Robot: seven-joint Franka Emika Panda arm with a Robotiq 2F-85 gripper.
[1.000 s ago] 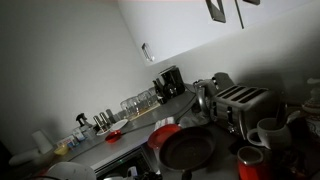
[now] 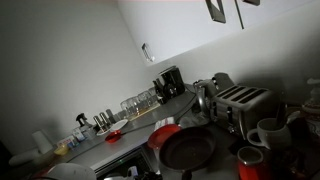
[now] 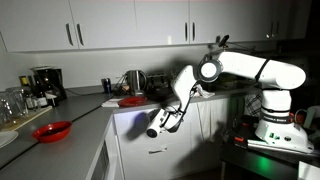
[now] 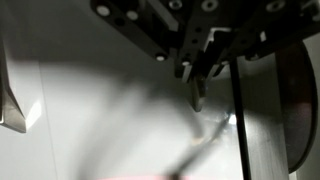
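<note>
Seen from the side in exterior view 2, my gripper (image 3: pixel 153 131) is down below the counter's front edge, against the white cabinet front (image 3: pixel 130 130). In the wrist view the gripper has its narrow fingertips close together, so it looks shut. What, if anything, lies between them is too dark to make out. A pale, shadowed panel fills most of the wrist view behind the fingers. At its left edge is a metal handle (image 4: pixel 10 105). A handle (image 3: pixel 157 150) also shows just under the gripper in exterior view 2.
Above on the counter are a black pan (image 2: pixel 187 150), a red plate (image 2: pixel 162 136), a toaster (image 2: pixel 242 107), a white mug (image 2: pixel 271 133) and a red mug (image 2: pixel 251 165). Several glasses (image 2: pixel 138 103) stand farther back. A red bowl (image 3: pixel 51 131) sits on the left counter.
</note>
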